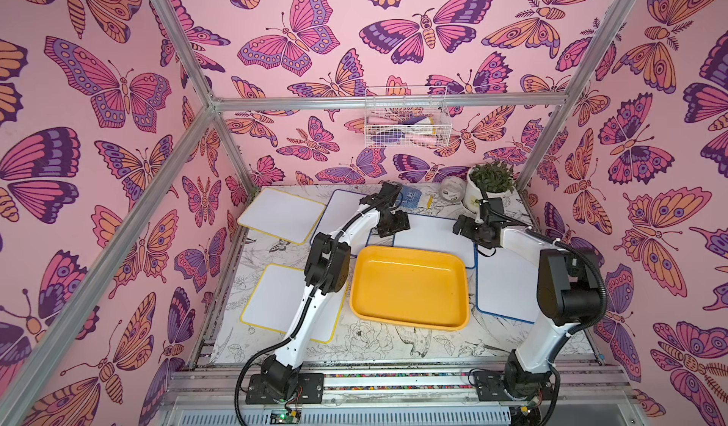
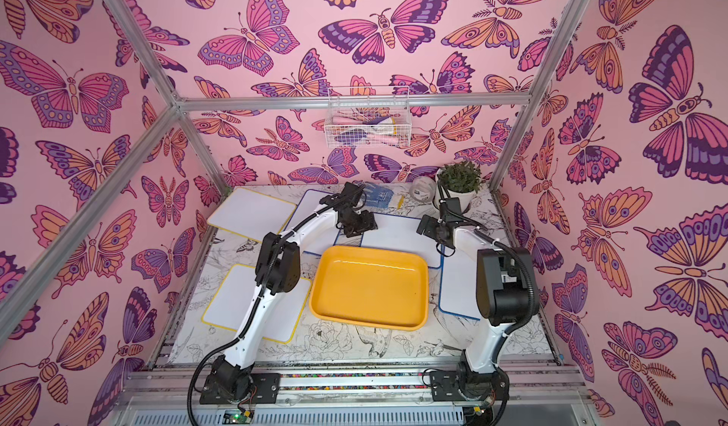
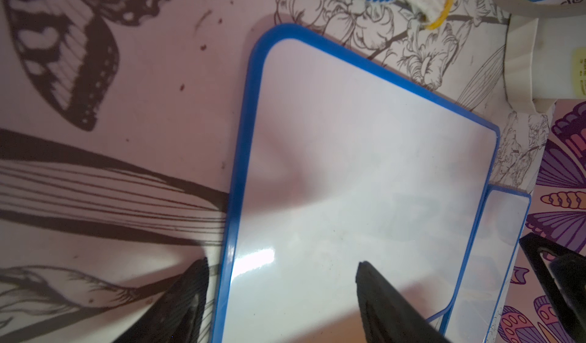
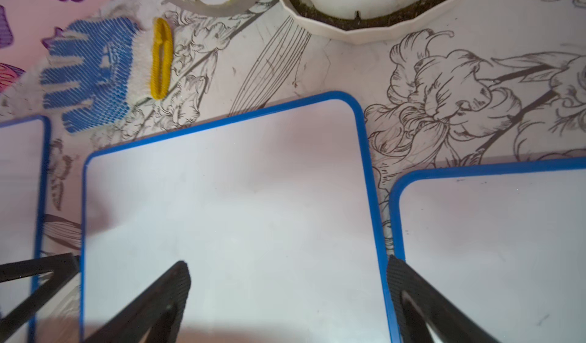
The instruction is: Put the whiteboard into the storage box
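A blue-edged whiteboard [image 1: 432, 233] lies flat behind the yellow storage box [image 1: 409, 322], which is empty. At its left edge, my left gripper is part open; one finger shows on either side of the blue rim, and it is hard to tell whether they touch it. Over the board's right end hangs my right gripper, open with nothing held, its right finger near the blue edge and the left one above the white face. The whiteboard's near part is hidden in both wrist views.
Other whiteboards lie around: a blue-edged one [image 1: 506, 285] at right, another [image 1: 337, 207] at left, and yellow-edged ones [image 1: 282, 212] [image 1: 280, 297] farther left. A blue glove [image 4: 91, 68], tape roll [image 1: 452, 189] and potted plant [image 1: 490, 179] stand along the back.
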